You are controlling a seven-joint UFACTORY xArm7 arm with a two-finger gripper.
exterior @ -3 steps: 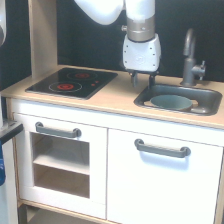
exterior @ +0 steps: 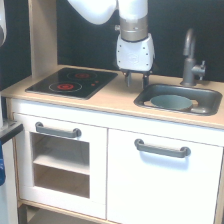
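My gripper (exterior: 137, 79) points down over the wooden counter (exterior: 110, 98), just left of the sink. It looks open, its dark fingers standing apart with nothing seen between them. Whether the fingertips touch the counter is too small to tell. A grey-green bowl or plate (exterior: 171, 102) lies in the dark sink (exterior: 206, 100), to the right of my gripper.
Behind the sink rises a dark faucet (exterior: 190, 55). On the left is a black cooktop (exterior: 72, 82) with red rings. Below are an open-fronted white oven (exterior: 62, 155) and a shut cabinet door (exterior: 160, 185). The counter strip between cooktop and sink is clear.
My gripper has shifted slightly to the left, away from the sink. The bowl or plate and the kitchen parts look the same.
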